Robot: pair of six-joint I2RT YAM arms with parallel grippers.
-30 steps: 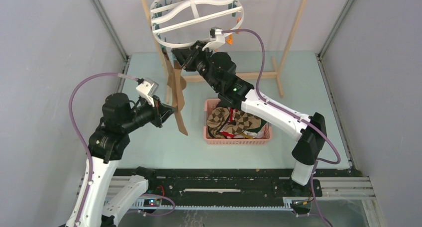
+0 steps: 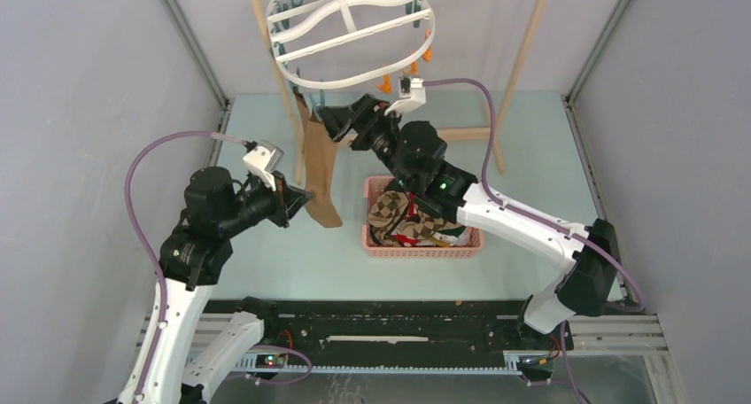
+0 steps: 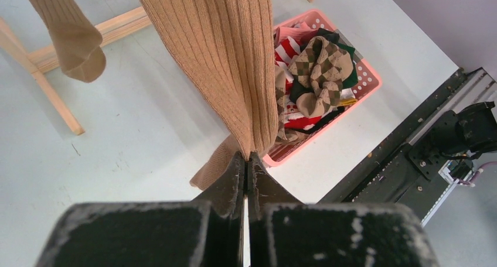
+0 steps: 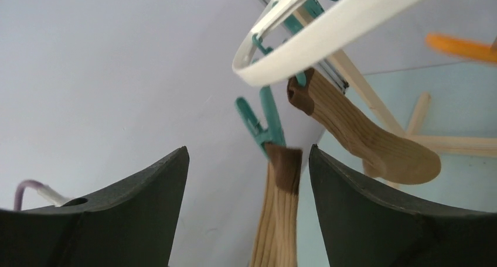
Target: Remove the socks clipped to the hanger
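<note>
A white hanger (image 2: 354, 72) with teal and orange clips holds brown socks at upper left. The near sock (image 2: 321, 182) hangs from a teal clip (image 4: 271, 120); another sock (image 4: 369, 132) hangs behind it. My left gripper is shut on the near sock's lower part, which runs up from its fingertips. My right gripper (image 2: 329, 120) is open just beside the clips, with the near sock's top between and beyond its spread fingers in the right wrist view.
A pink basket (image 2: 421, 252) of mixed socks sits on the table below the right arm. The wooden stand (image 2: 522, 41) holds the hanger; free table lies around the basket.
My right gripper and arm have moved a little to the right and down in the top view, away from the hanger's rim. The left arm is nearly still; the sock has shifted slightly.
</note>
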